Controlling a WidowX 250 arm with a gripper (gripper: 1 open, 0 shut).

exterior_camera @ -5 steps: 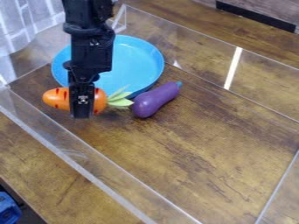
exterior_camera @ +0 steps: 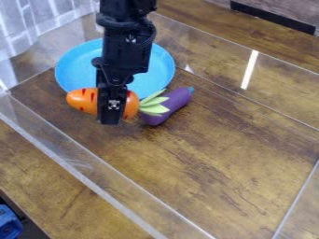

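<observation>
The black gripper (exterior_camera: pixel 110 105) is shut on an orange toy carrot (exterior_camera: pixel 89 100) with pale green leaves (exterior_camera: pixel 152 105), in the upper left of the camera view. Behind the arm lies a blue plate (exterior_camera: pixel 78 63), partly hidden by it. A purple toy eggplant (exterior_camera: pixel 173 100) rests on the wooden surface just right of the carrot, partly covered by the leaves.
A clear barrier (exterior_camera: pixel 125 186) runs along the lower left, with a blue object (exterior_camera: pixel 6 224) outside it at the corner. The wooden surface (exterior_camera: pixel 225 159) is bare to the right and front.
The gripper and carrot have moved rightward and slightly up, so the leaves now overlap more of the eggplant and the arm covers more of the plate.
</observation>
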